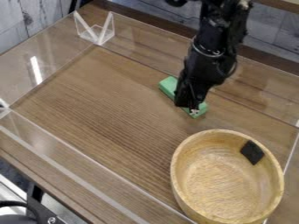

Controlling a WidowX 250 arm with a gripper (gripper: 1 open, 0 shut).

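A green block (198, 108) lies on the wooden table, with my dark gripper (184, 101) down over it from above, its fingertips at the block's middle. The gripper covers much of the block, and whether anything is between the fingers is hard to tell.
A large round tan bowl (225, 192) with a dark patch on its rim fills the lower right. A clear plastic piece (94, 31) stands at the back left. The left and middle of the table (93, 105) are otherwise clear; a wall runs along the back.
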